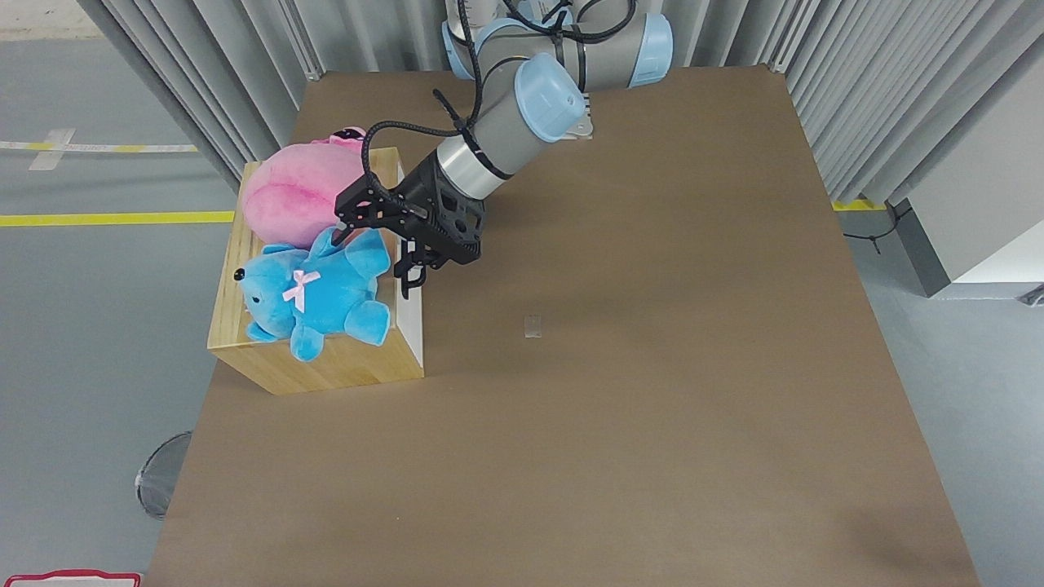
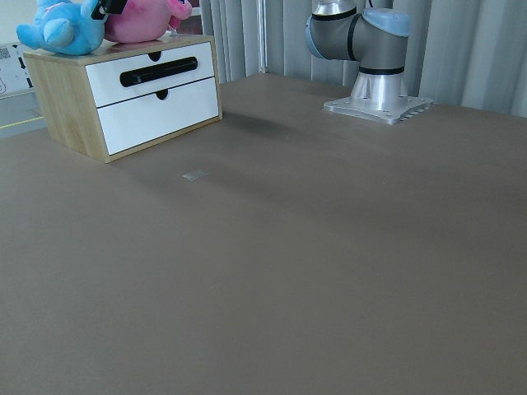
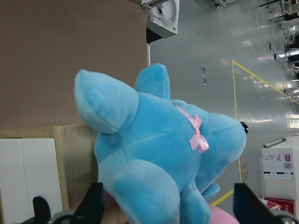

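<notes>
A blue plush toy point(image 1: 323, 293) point(image 3: 149, 144) with a pink bow point(image 3: 198, 139) lies on top of the wooden drawer box point(image 1: 328, 372) point(image 2: 70, 107). Behind it sits a pink plush toy point(image 1: 294, 196) point(image 2: 140, 16). My gripper point(image 1: 373, 260) stands open just over the back of the blue toy, its fingers wide apart at the bottom of the wrist view. The blue toy is between and beyond them, not visibly gripped. Both white drawers point(image 2: 152, 115) appear shut.
The brown tabletop point(image 1: 636, 391) is clear right of and in front of the box. The table edge runs close along the box's left, with floor beyond. The robot's base point(image 2: 379, 107) stands at the back, by the curtain.
</notes>
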